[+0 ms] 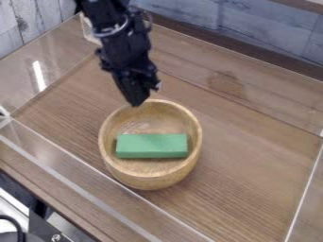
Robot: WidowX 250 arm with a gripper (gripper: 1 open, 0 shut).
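Note:
A green block [151, 146] lies inside a round light wooden bowl [177, 173] in the lower middle of the table. My gripper [132, 98] hangs above and behind the bowl, over its far left rim, apart from the block. It is shut, with nothing visible between its fingers.
The wooden table [243, 180] has clear room to the right of the bowl and behind it. A grey wall [252, 38] runs along the back right. Dark cables lie at the lower left corner, off the table.

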